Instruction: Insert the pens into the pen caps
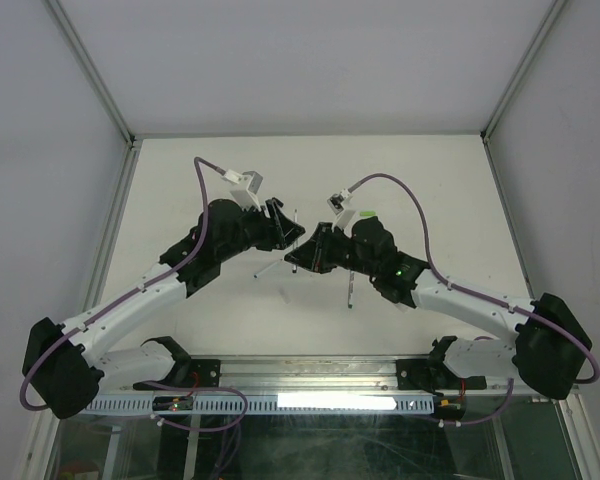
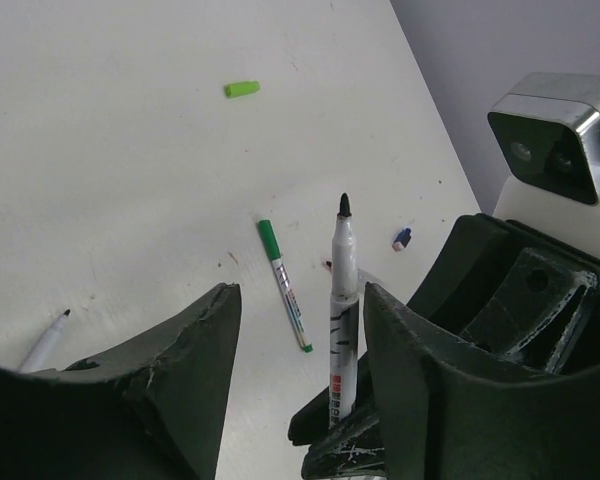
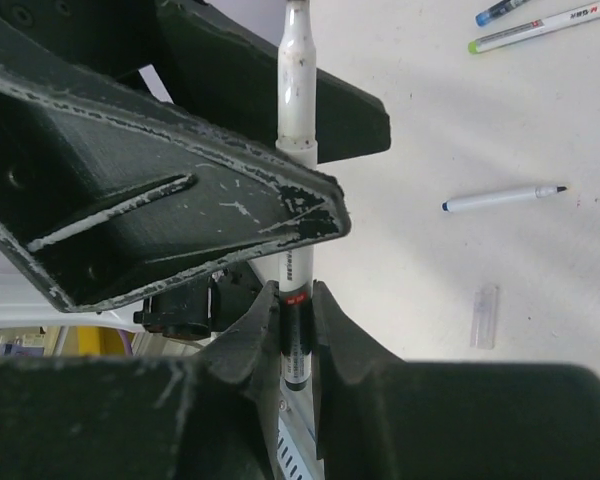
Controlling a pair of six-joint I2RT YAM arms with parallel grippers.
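My right gripper is shut on the lower part of a white pen, held upright with its black tip up. Around the pen's upper length stands my left gripper, part open. In the right wrist view one left finger crosses in front of the pen and the other lies behind it. The left wrist view has the pen close to the right-hand finger; whether they touch I cannot tell. From above, both grippers meet near the table's middle. A clear cap lies on the table.
On the table lie a white pen with a dark tip, a green-capped pen, a green cap and a small blue piece. Table space behind both arms is clear.
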